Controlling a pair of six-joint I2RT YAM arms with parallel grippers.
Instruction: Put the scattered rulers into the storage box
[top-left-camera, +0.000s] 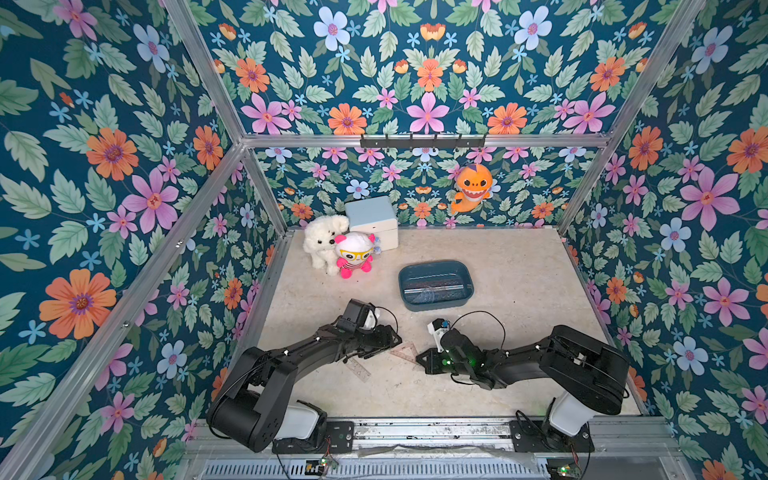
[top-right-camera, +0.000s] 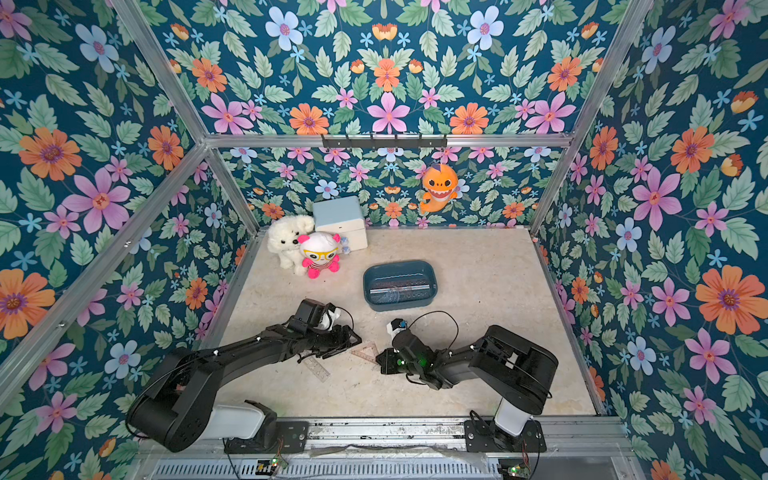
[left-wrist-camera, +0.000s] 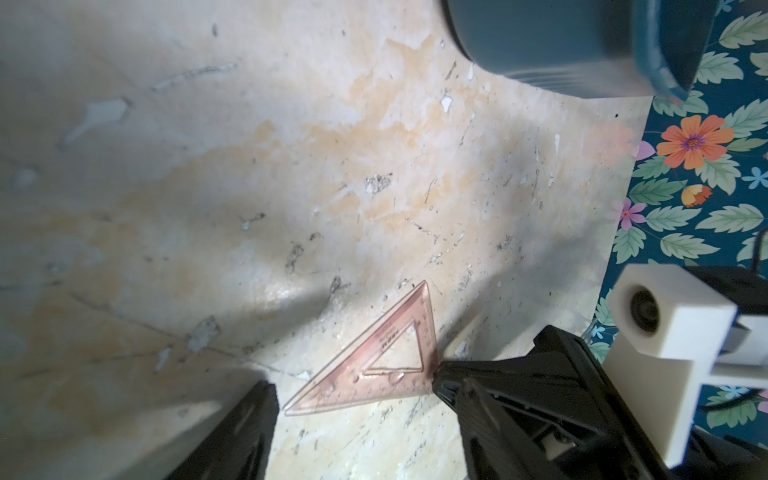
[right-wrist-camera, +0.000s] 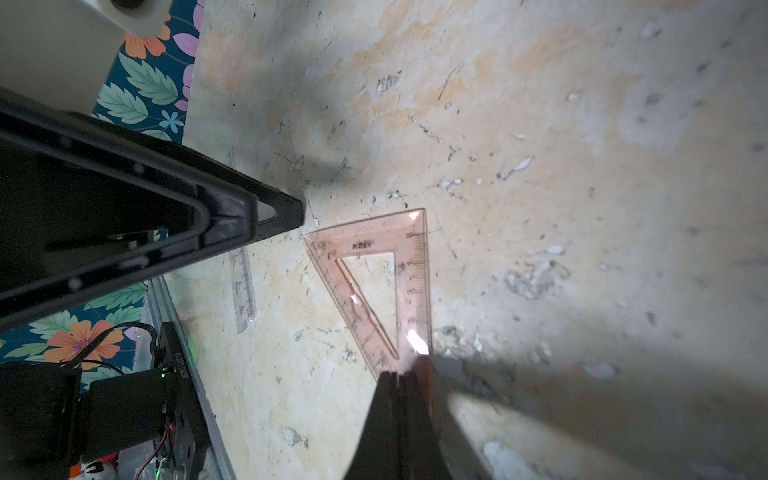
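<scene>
A pink triangle ruler lies flat on the table between my grippers. In the right wrist view my right gripper is shut at one corner of it; whether anything is between the tips is unclear. My left gripper is open, its fingers either side of the triangle from that camera's view, slightly above the table. A clear straight ruler lies below the left arm, also visible in the right wrist view. The blue-grey storage box stands behind the grippers with clear rulers inside.
A white bear, a pink-white plush toy and a lidded pale box stand at the back left. An orange shark toy is at the back wall. The table's back right is clear.
</scene>
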